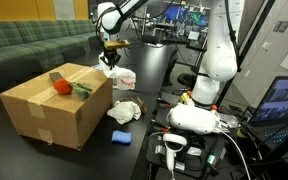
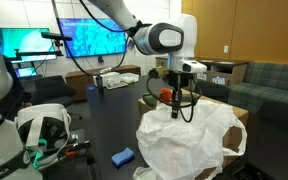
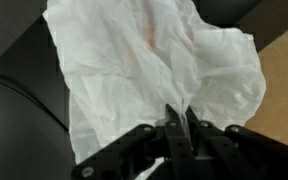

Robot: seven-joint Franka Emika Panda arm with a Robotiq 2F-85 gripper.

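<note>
A thin white sheet, cloth or plastic [image 2: 189, 138], is pinched by my gripper, which is shut on it. In exterior view 2 the sheet hangs spread out below the gripper [image 2: 175, 112], covering much of the cardboard box's side. Exterior view 1 has the gripper [image 1: 110, 62] near the far right corner of the box [image 1: 59, 118], with white sheet [image 1: 125, 78] draping down to the right. Folds run from the fingertips across most of the wrist view.
A red round object [image 1: 62, 87] and a green item [image 1: 81, 90] sit on or in the box top. On the dark table lie a blue block [image 1: 121, 137] and another white crumpled piece [image 1: 124, 111]. The dark table in front of the box has free room.
</note>
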